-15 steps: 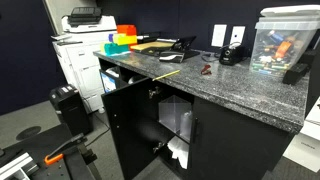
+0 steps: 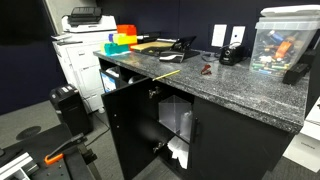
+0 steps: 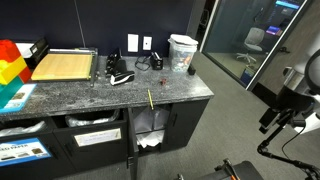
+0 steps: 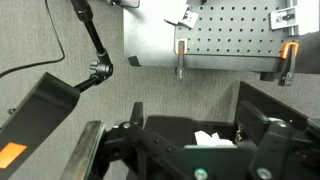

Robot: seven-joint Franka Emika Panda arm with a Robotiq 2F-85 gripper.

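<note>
In the wrist view my gripper reaches up from the bottom edge, its dark fingers spread apart with no object seen between them. Below it lie a dark cabinet interior and a white crumpled item (image 4: pixel 210 138). The first exterior view shows a black cabinet door (image 2: pixel 133 125) swung open under the granite counter (image 2: pixel 225 82). Inside stand a clear bin (image 2: pixel 175 115) and the white item (image 2: pixel 178 150). A yellow pencil-like stick (image 2: pixel 167 75) rests on the counter. Neither exterior view shows the gripper clearly.
A clear tub (image 2: pixel 280 45) of coloured things, a wooden board (image 3: pixel 63 64) and coloured blocks (image 3: pixel 14 65) stand on the counter. A perforated metal plate (image 4: pixel 235 30) with orange-handled clamps is near the gripper. Part of a white arm (image 3: pixel 290 85) shows at right. Open carpet lies around.
</note>
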